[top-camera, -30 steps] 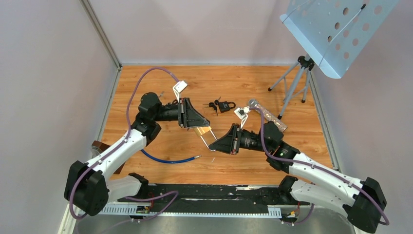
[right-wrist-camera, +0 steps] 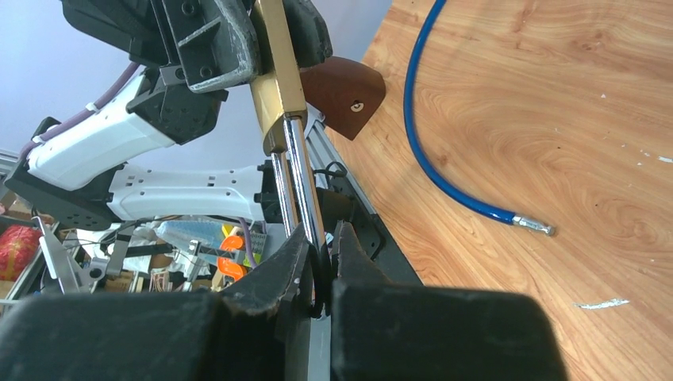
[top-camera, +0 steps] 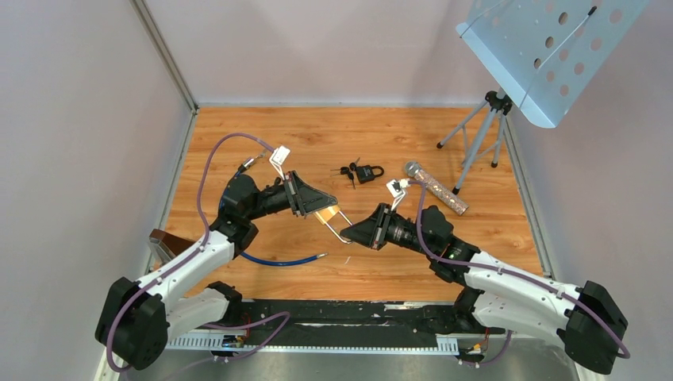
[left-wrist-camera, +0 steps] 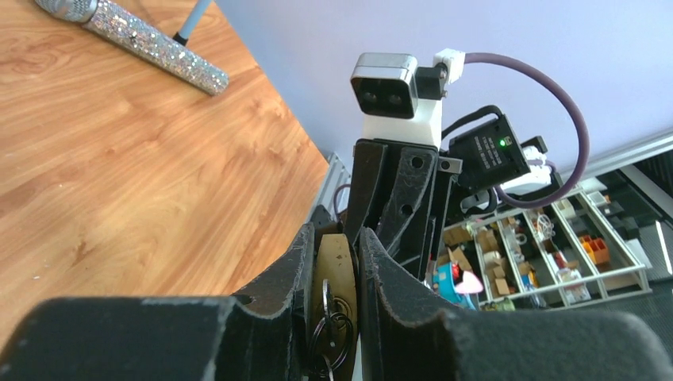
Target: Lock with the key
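Note:
A brass padlock (top-camera: 327,213) is held up between my two arms, its steel shackle (right-wrist-camera: 298,171) pointing toward the right one. My right gripper is shut on the shackle's end. The fingers of my left gripper (top-camera: 319,208) stand on both sides of the padlock's body (left-wrist-camera: 332,258); whether they press on it cannot be told. A key ring (left-wrist-camera: 333,329) hangs at the body's near face in the left wrist view. The key's blade and the keyhole are hard to make out there.
On the table lie a black padlock (top-camera: 367,173) with several keys (top-camera: 347,170), a glittery tube (top-camera: 436,188) and a blue cable (top-camera: 279,263). A stand on a tripod (top-camera: 494,119) rises at the back right. The table between the arms and the back wall is mostly clear.
The left arm has turned at its wrist, its upper end swinging left and down while the fingertips stay by the padlock. The right arm has shifted slightly; its fingers remain on the shackle.

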